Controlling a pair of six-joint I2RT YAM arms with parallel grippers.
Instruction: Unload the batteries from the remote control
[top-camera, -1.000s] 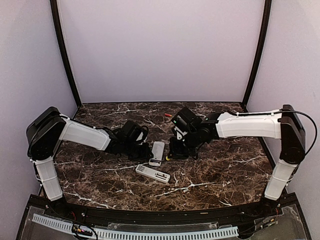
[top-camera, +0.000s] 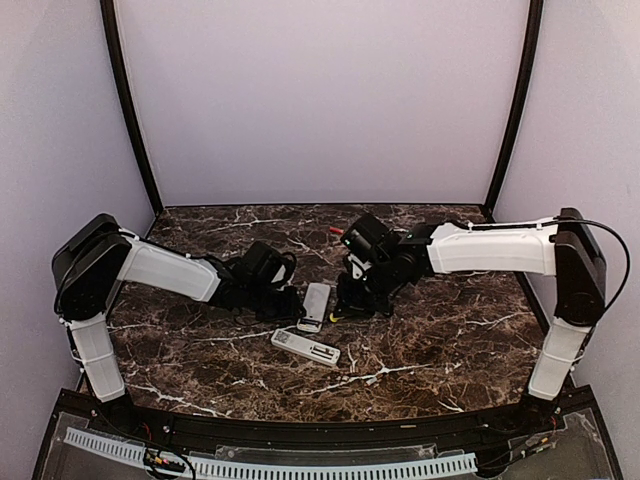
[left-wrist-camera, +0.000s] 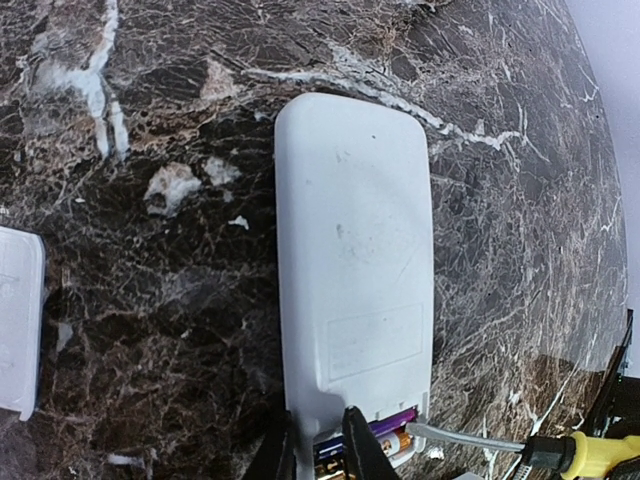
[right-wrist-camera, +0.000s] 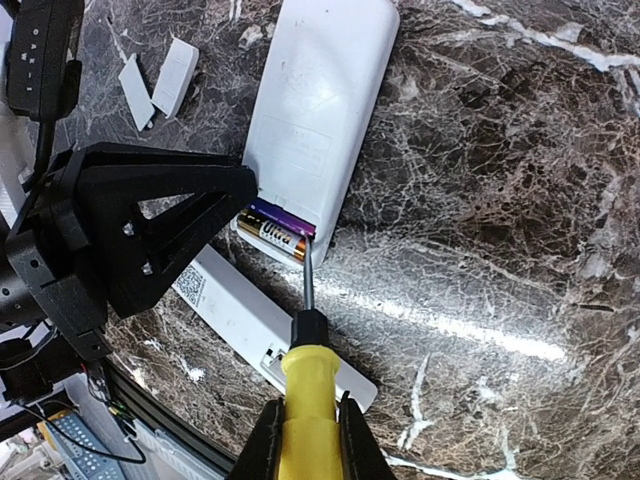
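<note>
A white remote control lies face down with its battery bay uncovered at the near end. Inside the bay sit a purple battery and a copper-and-black battery, side by side. My left gripper is shut on the remote's left side wall by the bay, one finger outside and one over the batteries. The right gripper is shut on the yellow handle of a screwdriver. The screwdriver's metal tip rests at the right end of the purple battery; whether it is wedged under cannot be told.
A second white remote lies in front of the first, close to both grippers. Two small white pieces lie left of the remote in the right wrist view. A small red object is farther back. The marble table is clear at front right.
The right arm has shifted only slightly, and the yellow handle sits a touch farther left than a second ago. The left arm and the remote look unmoved.
</note>
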